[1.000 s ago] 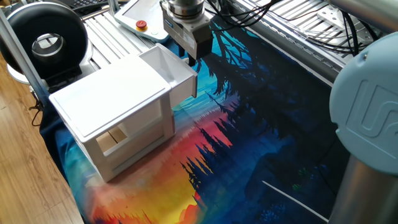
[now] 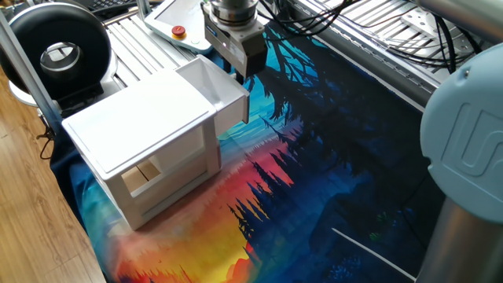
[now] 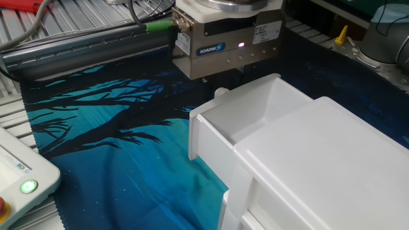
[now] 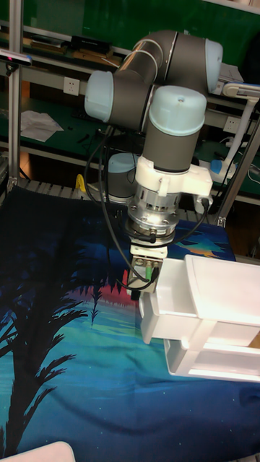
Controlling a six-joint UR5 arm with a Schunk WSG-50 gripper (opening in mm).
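Observation:
A white drawer cabinet (image 2: 141,118) stands on the printed cloth, with its upper drawer (image 3: 246,112) pulled out. The part of that drawer's inside that shows looks empty. My gripper (image 4: 137,294) points down at the drawer's front end, close to its front panel (image 3: 194,135). In exterior view 2 the gripper's body (image 3: 223,48) hangs just beyond the drawer, its dark fingers barely showing against the dark cloth. Whether they touch the handle (image 3: 222,92) cannot be made out, nor can the gap between them.
The colourful cloth (image 2: 314,189) is clear to the right of the cabinet in exterior view 1. A control pendant with a red stop button (image 2: 179,31) lies behind the drawer. Black cables (image 2: 314,23) run near the arm, and a round black object (image 2: 59,51) stands at the left.
The gripper has shifted very slightly in exterior view 1, and the arm's blue joint cover has edged to the right. Cabinet and drawer look unmoved.

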